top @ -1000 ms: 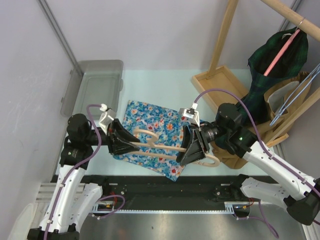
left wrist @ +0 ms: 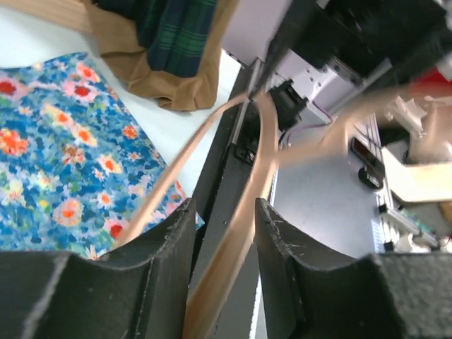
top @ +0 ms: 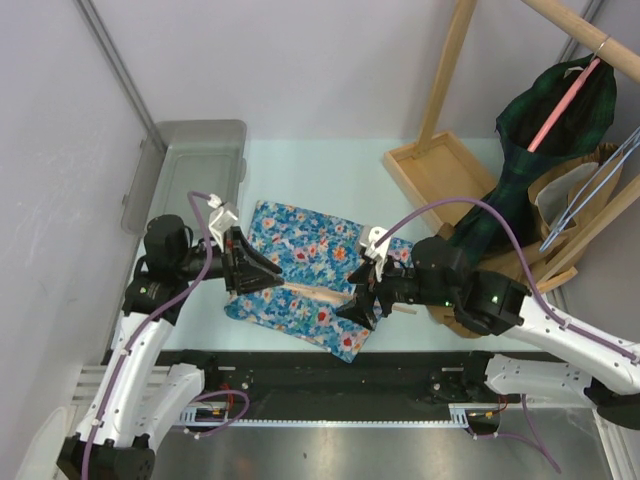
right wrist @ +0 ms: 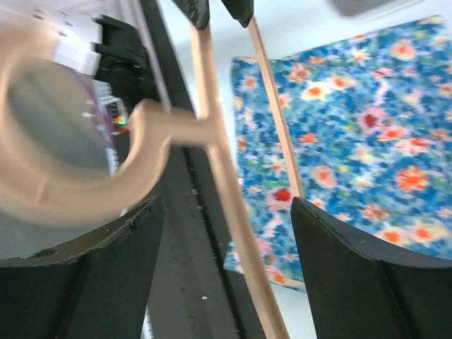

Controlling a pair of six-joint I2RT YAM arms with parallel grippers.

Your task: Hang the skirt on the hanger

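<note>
The blue floral skirt (top: 300, 235) lies spread on the pale table. Above it is a light wooden clip hanger (top: 310, 290), spanning between my grippers; in both wrist views its long bars and hooked piece (right wrist: 169, 131) pass close to the fingers. My left gripper (top: 262, 275) is at its left end, fingers apart around a bar (left wrist: 240, 226); contact is unclear. My right gripper (top: 360, 305) is at its right end, fingers apart with a bar (right wrist: 240, 240) running between them.
A grey plastic bin (top: 185, 170) sits back left. At the right, a wooden rack (top: 440, 80) holds dark tartan and brown garments with hangers, above a wooden tray (top: 420, 160). The black table edge lies in front.
Both grippers and the hanger have shifted, the right gripper turning and moving slightly left, the left moving slightly back. The hanger now shows less of its hooked piece and right end from above.
</note>
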